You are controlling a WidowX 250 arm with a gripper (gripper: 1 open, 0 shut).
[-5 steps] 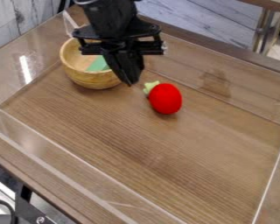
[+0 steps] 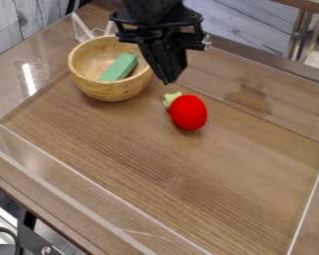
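Observation:
The black gripper (image 2: 162, 70) hangs over the table at the top centre, shut, with nothing seen between its fingers. Left of it a wooden bowl (image 2: 103, 93) holds a green object (image 2: 119, 66), partly hidden by the arm. Right of and below the gripper, a red strawberry-like object (image 2: 187, 114) with a pale green top lies on the table.
The wooden table (image 2: 159, 189) is clear across its front and right. A light wooden ledge (image 2: 295, 6) is at the top right corner, and a dark cable lies at the lower left edge.
The gripper has risen up the view, away from the front, uncovering more of the bowl's green object. The bowl and red object stay where they were.

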